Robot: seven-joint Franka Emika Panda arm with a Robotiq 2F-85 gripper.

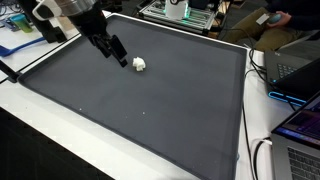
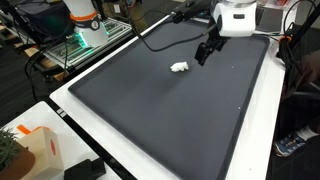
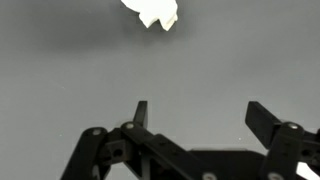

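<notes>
A small crumpled white object (image 1: 139, 64) lies on the dark grey mat (image 1: 165, 108), toward its back in exterior view 1. Exterior view 2 has the same white object (image 2: 180, 67) left of the gripper. At the top edge of the wrist view, part of that white object (image 3: 154, 10) is cut off by the frame. My gripper (image 1: 116, 54) stands open above the mat, beside the object and apart from it. Its two fingers are spread wide in the wrist view, with bare mat between the fingertips.
Laptops (image 1: 297, 145) stand on the right in exterior view 1, off the mat. A potted plant (image 2: 14, 155) is at the near left in exterior view 2. Another robot arm's base (image 2: 92, 30) stands beyond the mat. Most of the mat is bare.
</notes>
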